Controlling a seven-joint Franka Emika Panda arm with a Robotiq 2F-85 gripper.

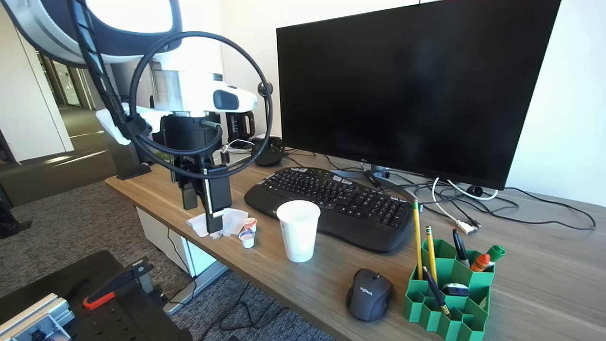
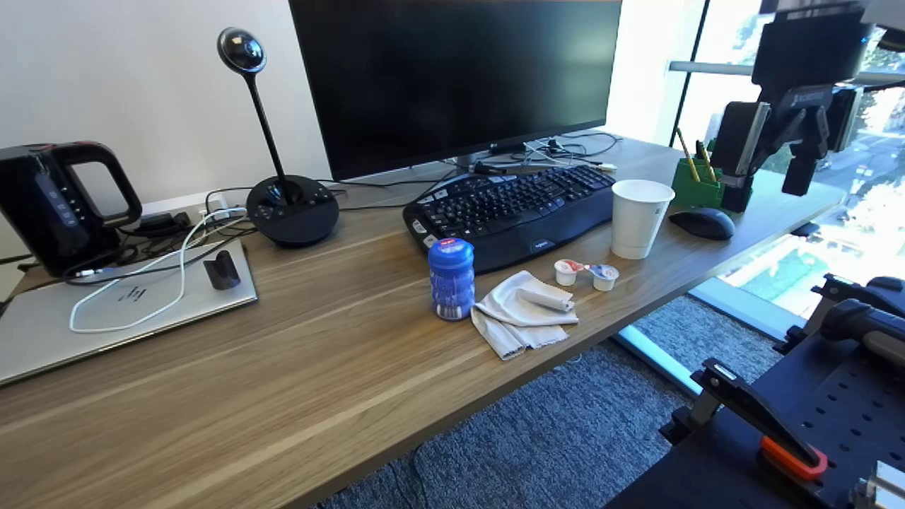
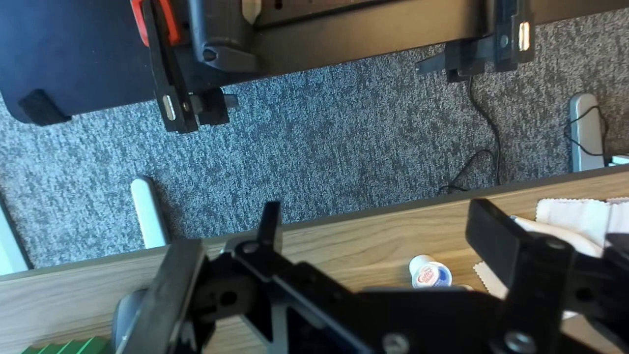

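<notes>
My gripper (image 1: 202, 211) hangs open, pointing down, above the desk's front side; nothing is between its fingers. In the wrist view its fingers (image 3: 501, 236) stand wide apart over the desk edge and carpet. Two small creamer cups (image 2: 565, 272) sit side by side on the desk, one orange-topped, one blue-topped (image 3: 432, 275). Beside them lies a crumpled pale cloth (image 2: 526, 309). A blue bottle (image 2: 451, 288) stands upright by the cloth; the gripper hides it in exterior view 1. An upright white paper cup (image 1: 299, 230) is on the other side of the creamers.
Behind the cup lies a black keyboard (image 1: 335, 199), below a large monitor (image 1: 409, 91). A mouse (image 1: 369, 294) and a green pen holder (image 1: 420, 309) occupy the other end. A closed laptop (image 2: 127, 297) and kettle (image 2: 51, 208) stand opposite. Bare wood (image 2: 280, 382) lies in front of the laptop.
</notes>
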